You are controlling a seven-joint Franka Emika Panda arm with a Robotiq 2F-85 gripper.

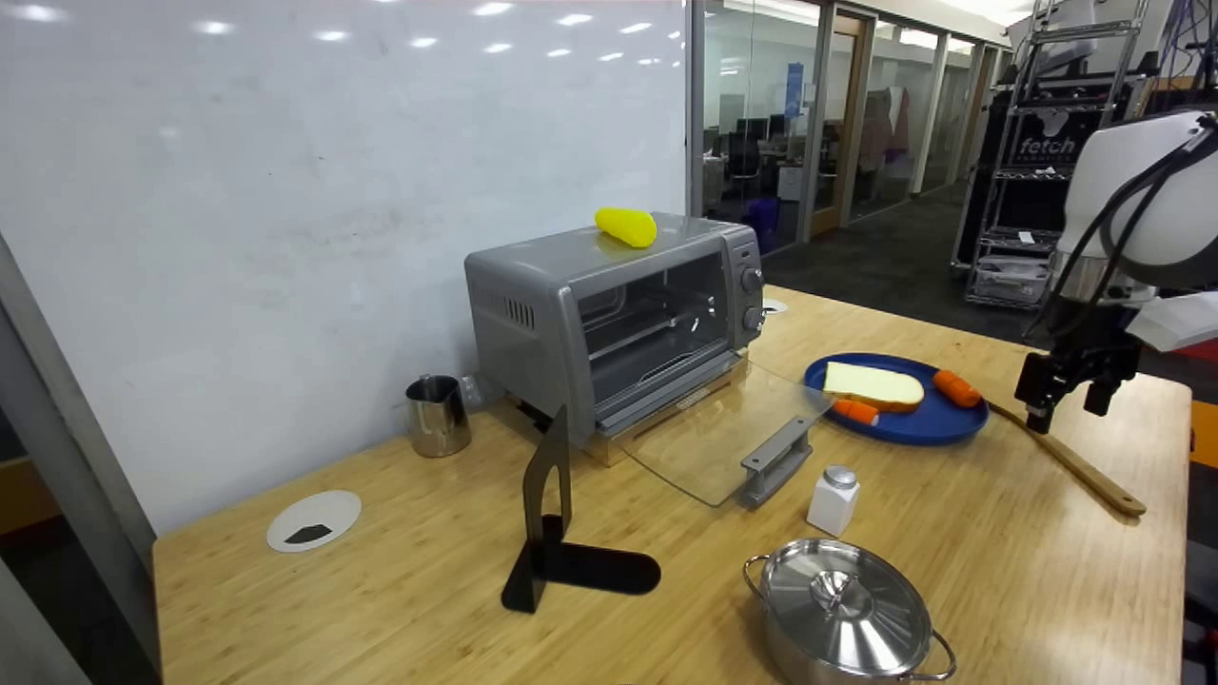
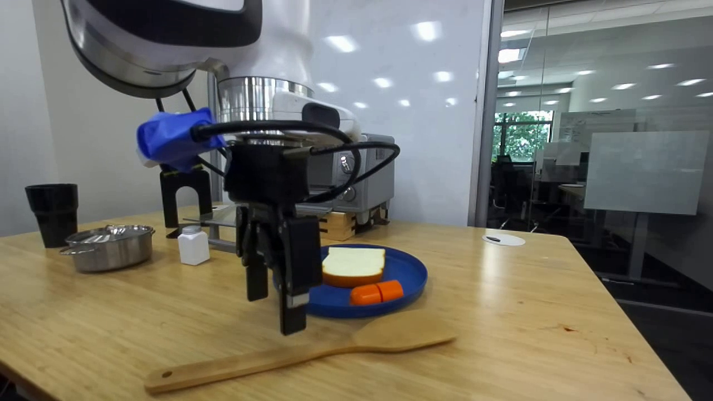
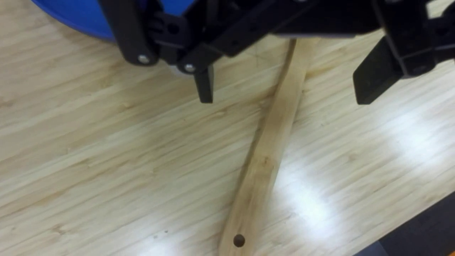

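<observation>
A wooden spatula [image 2: 294,357] lies flat on the table, its blade close to the blue plate. Above its handle [image 3: 266,160] hangs my gripper, open, the handle showing between the two spread fingers in the wrist view with nothing held. Seen from exterior view 1, the gripper [image 1: 1068,420] is just over the spatula [image 1: 1079,466], to the right of the plate. On the blue plate [image 2: 408,257] rest a slice of bread [image 2: 354,264] and orange carrot pieces [image 2: 376,293].
A grey toaster oven [image 1: 525,331] stands by the whiteboard, its glass door lowered, a yellow object [image 1: 627,226] on top. A white shaker [image 1: 834,500], lidded pot [image 1: 847,611], black stand [image 1: 548,537] and metal pitcher [image 1: 439,416] occupy the table. Clear wood surrounds the spatula handle.
</observation>
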